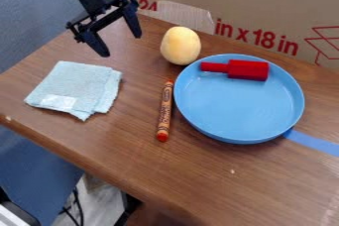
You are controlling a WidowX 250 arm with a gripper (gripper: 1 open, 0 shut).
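My black gripper (118,38) hangs open over the back left of the wooden table, with nothing between its fingers. It is left of a pale yellow, egg-shaped object (180,46). A light blue folded cloth (75,88) lies on the left. An orange stick (166,111), like a crayon, lies upright in view in the middle. To its right is a blue plate (239,116) holding a red object with a handle (247,69) along its back rim.
A cardboard box (265,2) stands along the back. Blue tape (315,143) runs from the plate to the right. The front of the table is clear; its left edge drops to the floor.
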